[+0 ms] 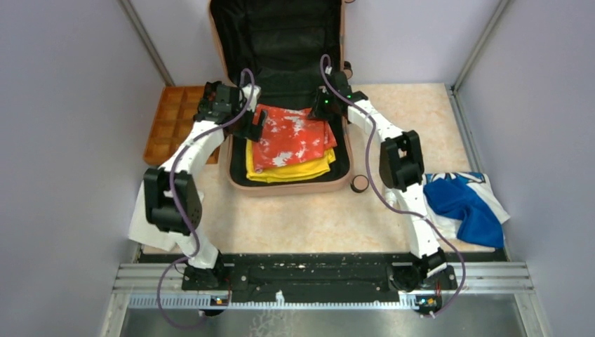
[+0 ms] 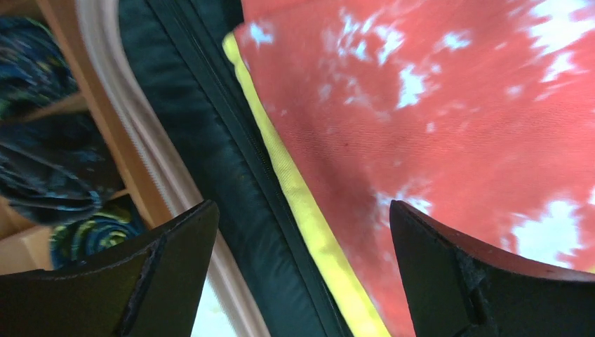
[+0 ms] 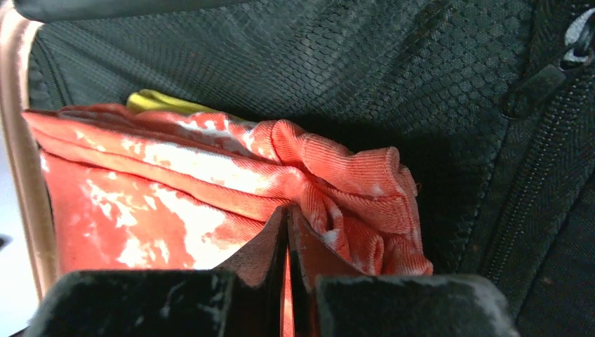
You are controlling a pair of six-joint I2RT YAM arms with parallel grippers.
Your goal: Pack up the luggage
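An open suitcase (image 1: 284, 189) holds a red-and-white tie-dyed garment (image 1: 288, 140) on a folded yellow one (image 1: 295, 173). My left gripper (image 1: 256, 125) is open above the red garment's left edge; in the left wrist view its fingers frame that edge, with yellow cloth (image 2: 302, 203) showing beside it. My right gripper (image 1: 319, 111) is at the garment's back right. In the right wrist view its fingers (image 3: 309, 260) are shut at the creased red folds (image 3: 351, 175); whether any cloth is between them cannot be told.
A wooden organizer (image 1: 165, 133) with dark rolled items sits left. Blue and white clothing (image 1: 470, 210) lies right, a round jar (image 1: 359, 183) beside the suitcase, white cloth (image 1: 147, 217) at left front. The middle of the front table is clear.
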